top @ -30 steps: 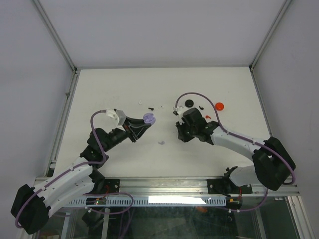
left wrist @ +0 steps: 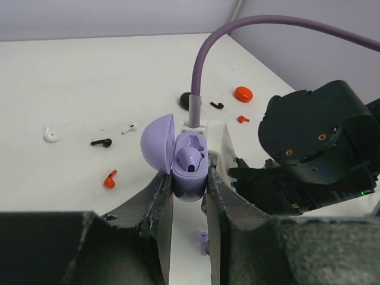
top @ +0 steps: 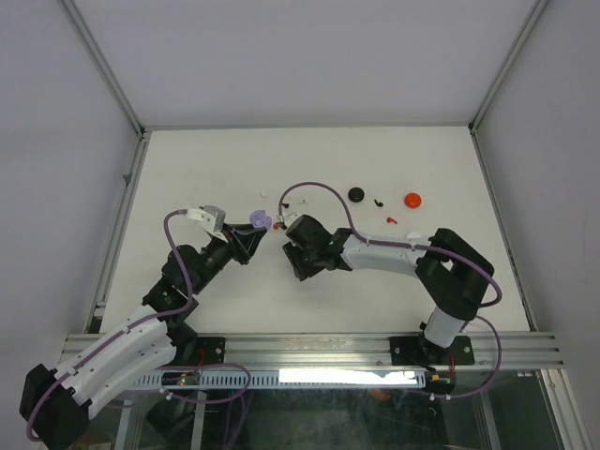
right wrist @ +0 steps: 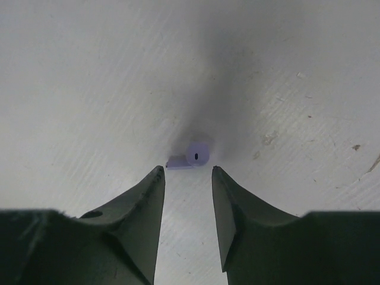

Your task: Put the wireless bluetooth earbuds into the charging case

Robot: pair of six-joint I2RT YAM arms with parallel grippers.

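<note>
My left gripper [top: 253,234] is shut on an open lavender charging case [left wrist: 189,178], with a lavender earbud [left wrist: 189,157] visible in one socket and the lid upright. Right of it in the top view, my right gripper [top: 294,261] points down with its fingers apart and empty. In the right wrist view, a small lavender earbud [right wrist: 198,153] lies on the table beyond those fingertips.
Loose white [left wrist: 50,135], black [left wrist: 102,142] and orange [left wrist: 110,180] earbuds lie farther back on the table [top: 206,159]. A black case [top: 356,194] and an orange case [top: 412,200] are at the back right.
My right gripper has moved left and down the top view to over the lavender earbud. My left gripper has drawn left with the case in it.
</note>
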